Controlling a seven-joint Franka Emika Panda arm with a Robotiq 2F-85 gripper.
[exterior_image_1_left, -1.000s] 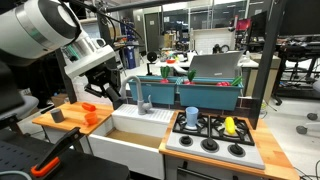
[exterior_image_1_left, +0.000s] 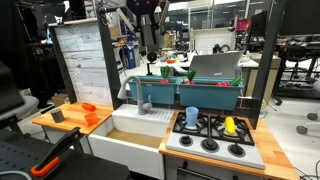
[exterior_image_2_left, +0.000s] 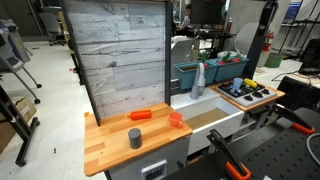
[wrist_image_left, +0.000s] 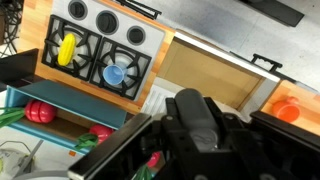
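Observation:
In the wrist view a dark, glossy object with a rounded end (wrist_image_left: 197, 112) stands out from between the fingers of my gripper. The fingers are shut on it, and its far part is hidden by the hand. From the first exterior view the gripper (exterior_image_1_left: 150, 42) hangs high in the upper middle, well above the counter and the sink. What it holds is too dark to make out there. A blue cup (exterior_image_1_left: 192, 116) and a yellow item (exterior_image_1_left: 230, 126) rest on the stove (exterior_image_1_left: 212, 140).
The open white sink (exterior_image_1_left: 133, 142) has a tap (exterior_image_1_left: 143, 95) behind it. On the left counter are a grey cup (exterior_image_2_left: 134, 138), an orange-red item (exterior_image_2_left: 140, 115) and an orange cup (exterior_image_2_left: 176, 119). A teal shelf (exterior_image_1_left: 207, 97) with red and green items runs along the back.
My arm has risen and swung to the right, from low over the left side of the sink to high above the sink and stove. The counter items have not moved.

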